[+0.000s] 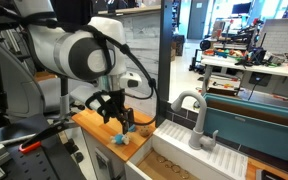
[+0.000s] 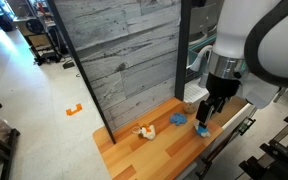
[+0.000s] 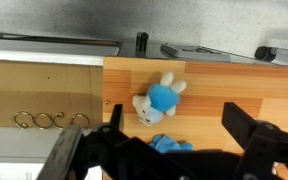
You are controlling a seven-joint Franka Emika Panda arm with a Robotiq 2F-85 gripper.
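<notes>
A small plush toy (image 3: 162, 98) with a blue body and white head lies on the wooden counter, close to its sink-side edge. My gripper is open above it, its two dark fingers wide apart on either side in the wrist view, with nothing held. In exterior view 2 the toy (image 2: 202, 130) shows just under the gripper. A second blue object (image 3: 169, 145) lies beside the toy, partly cut off by the gripper; exterior view 2 shows this blue object (image 2: 178, 119) nearer the wall panel.
A brown item (image 2: 189, 107) and a white-and-orange toy (image 2: 147, 131) also rest on the counter. Beside the wood is the white sink (image 1: 184, 158) with a tall grey faucet (image 1: 196, 112). A grey plank panel (image 2: 129, 65) stands behind. The counter's near left stretch is bare.
</notes>
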